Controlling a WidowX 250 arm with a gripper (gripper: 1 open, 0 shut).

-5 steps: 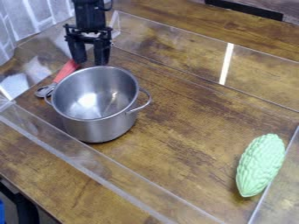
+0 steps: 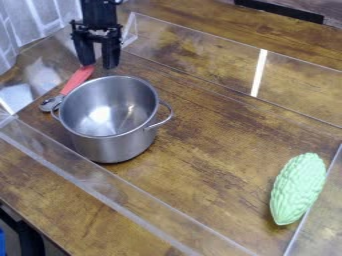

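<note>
My black gripper (image 2: 96, 42) hangs at the top left, just behind and above a steel pot (image 2: 112, 130). Below it lies an object with a red handle (image 2: 76, 79), partly hidden beside the pot's left rim. My gripper's two fingers are open, with a clear gap between them.
A pale green, textured bitter-melon-like object (image 2: 297, 189) lies at the right front. Clear plastic walls edge the wooden table (image 2: 214, 140), whose middle and right are mostly clear. A light, crumpled covering is at the back left.
My gripper now stands slightly higher than about a second ago, leaving more of the red handle visible. The pot looks unmoved.
</note>
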